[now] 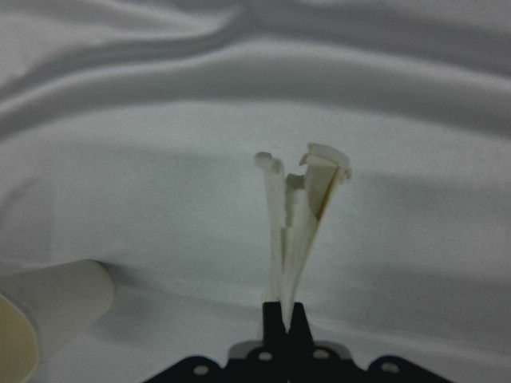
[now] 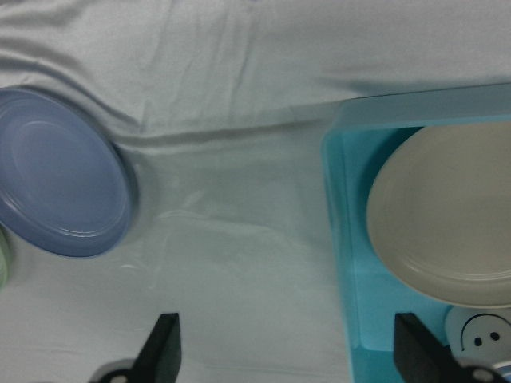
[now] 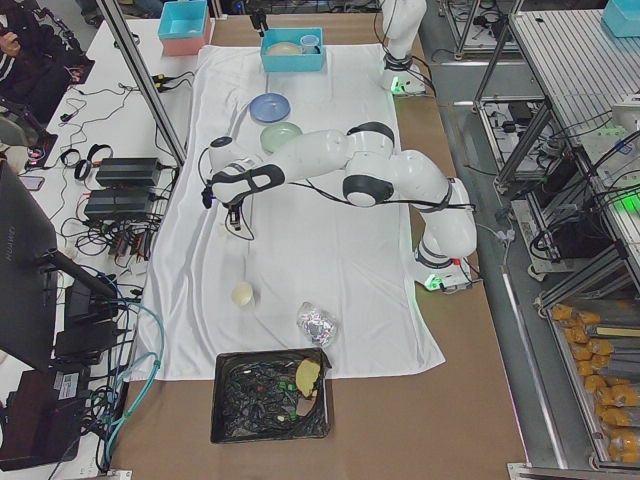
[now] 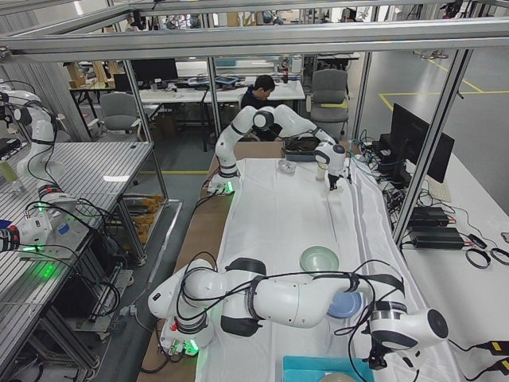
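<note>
My left gripper point(image 3: 232, 214) hangs over the white cloth, shut on a crumpled pale paper piece point(image 1: 303, 215) with torn ends sticking out from its fingertips. A white paper cup point(image 1: 64, 303) stands upright on the cloth at the lower left of the left wrist view, also visible as a cream shape point(image 3: 242, 294) in the camera left view. My right gripper is open above the gap between a blue plate point(image 2: 56, 167) and a turquoise bin point(image 2: 339, 239), which holds a cream plate point(image 2: 443, 215).
A green plate point(image 4: 319, 259) sits beside the blue one. A foil bundle point(image 3: 317, 323) lies nearer the black-lined tray point(image 3: 240, 395), which holds a yellow item and scraps. The cloth's middle is largely clear. Monitors and cables line the side desk.
</note>
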